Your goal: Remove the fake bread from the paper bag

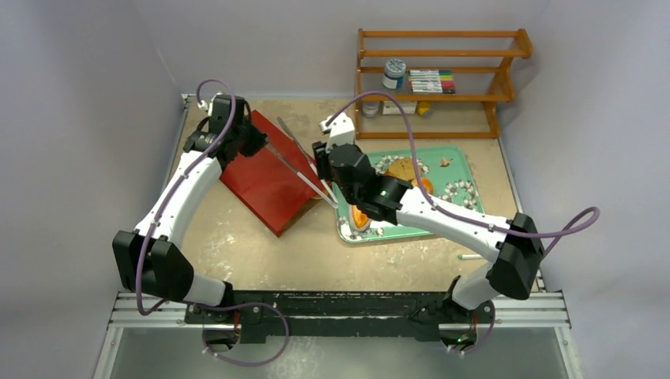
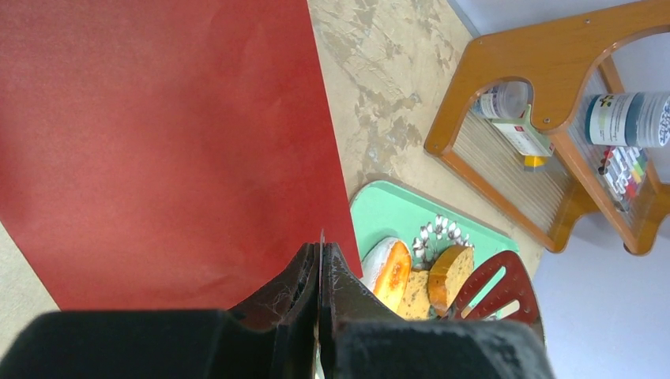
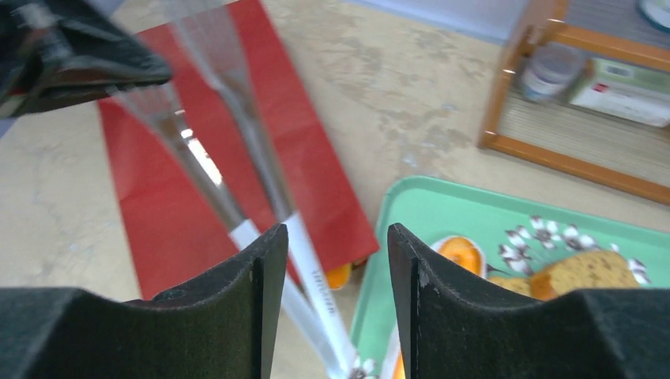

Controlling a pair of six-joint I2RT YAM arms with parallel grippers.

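The red paper bag (image 1: 261, 181) lies flat on the left of the table, with a bit of orange bread (image 3: 340, 276) showing under its right edge. My left gripper, high over the bag, is shut on long metal tongs (image 1: 308, 180) that angle down toward the bag's right edge and tray. My right gripper is open above the bag and tray border, right of the tongs. Several fake breads (image 2: 450, 276) sit on the green tray (image 3: 411, 197).
A wooden rack (image 1: 434, 134) with jars and markers stands at the back right. The table is bare in front of the bag and tray, except for a pale green marker at the right.
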